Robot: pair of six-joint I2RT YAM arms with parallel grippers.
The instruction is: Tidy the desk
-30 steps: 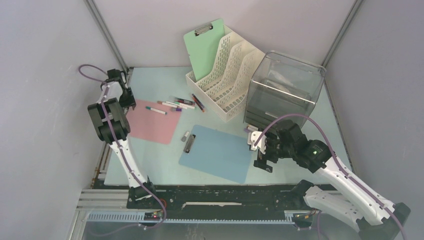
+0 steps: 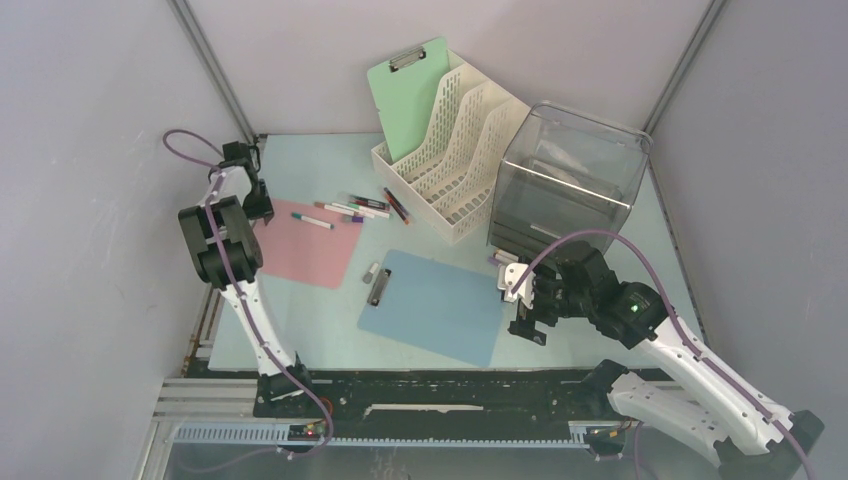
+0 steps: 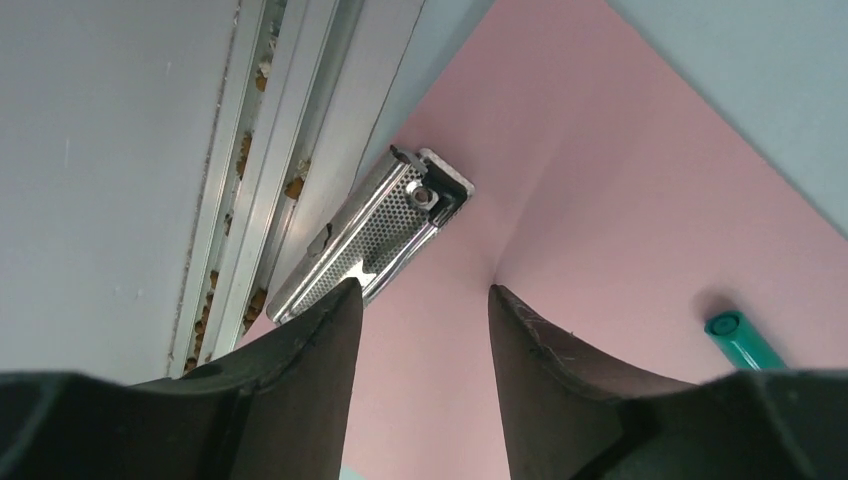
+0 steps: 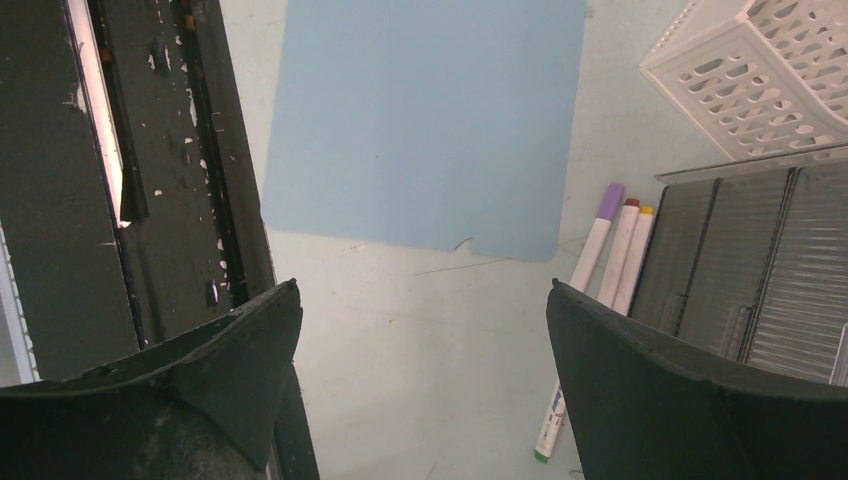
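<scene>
My left gripper is open over the left end of a pink clipboard (image 3: 610, 190), just beside its metal clip (image 3: 380, 235), with nothing seen between the fingertips. A teal marker (image 3: 745, 340) lies on the pink board. Several more markers (image 2: 368, 208) lie at that board's right side. A blue clipboard (image 2: 435, 305) lies at front centre. A green clipboard (image 2: 410, 105) stands in the white slotted organizer (image 2: 455, 170). My right gripper is open at the front right, above the desk beside loose markers (image 4: 625, 245).
A clear drawer box (image 2: 570, 180) stands right of the organizer. A small grey-white item (image 2: 369, 273) lies left of the blue clipboard. A metal rail (image 3: 300, 170) and wall edge the left side. The back left of the desk is clear.
My left arm has shifted very slightly to the right at the desk's left edge. The right arm and the objects look essentially unchanged.
</scene>
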